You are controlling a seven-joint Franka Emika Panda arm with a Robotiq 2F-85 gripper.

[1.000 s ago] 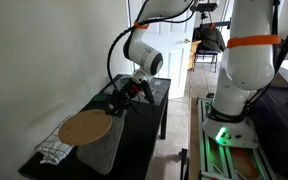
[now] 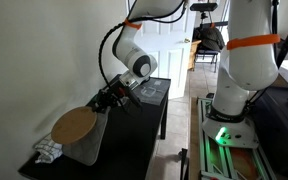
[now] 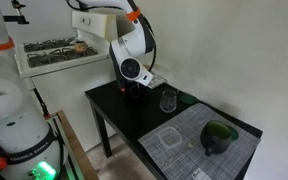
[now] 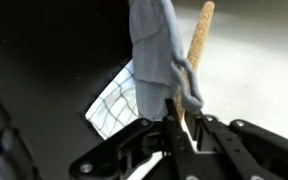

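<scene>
In exterior view 1 my gripper (image 2: 110,101) is low over the black table, at the right edge of the round cork board (image 2: 74,125). A grey cloth mat (image 2: 89,150) lies partly under the board, its upper end reaching up to the fingers. In the wrist view the gripper is shut on the grey mat (image 4: 156,45), which stands up in a fold. The cork board (image 4: 199,40) shows as a thin edge behind it; whether it is pinched too cannot be told. Exterior view 2 shows no cork board.
A white checked towel (image 2: 48,151) lies beside the board, near the wall. In exterior view 2 a glass (image 3: 168,100) and a dark green pot (image 3: 216,137) stand on the table, with a grey mat (image 3: 164,141) under the pot. Bare black table lies to the right of the gripper in exterior view 1.
The gripper has moved left in exterior view 1, and the mat's upper end with it. The cork board has slid and tilted, looking narrower. More of the checked towel is covered.
</scene>
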